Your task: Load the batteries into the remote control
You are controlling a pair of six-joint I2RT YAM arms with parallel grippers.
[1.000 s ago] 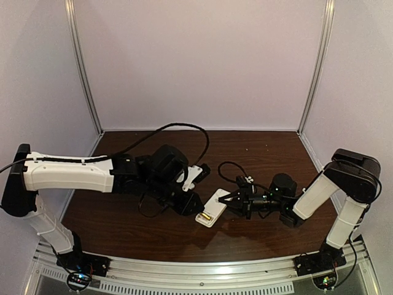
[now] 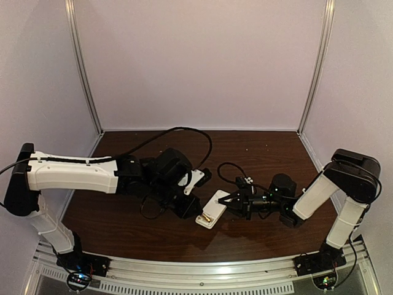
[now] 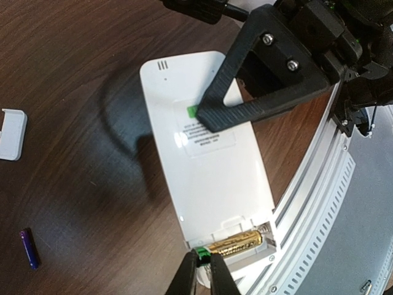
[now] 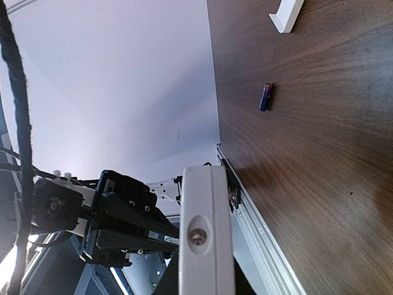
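The white remote is held by my right gripper, shut on its upper part, with the open battery compartment at the lower end. In the left wrist view a gold battery lies in that compartment. My left gripper is at the compartment's left end, its fingertips close together by a green piece at the battery's end; whether they grip it is unclear. In the right wrist view the remote's end fills the lower middle.
A purple battery lies loose on the wooden table, with a white cover beyond it. The table's metal edge runs beside the remote in the left wrist view.
My left gripper and arm have shifted slightly down toward the front of the table. The right arm and remote look unchanged.
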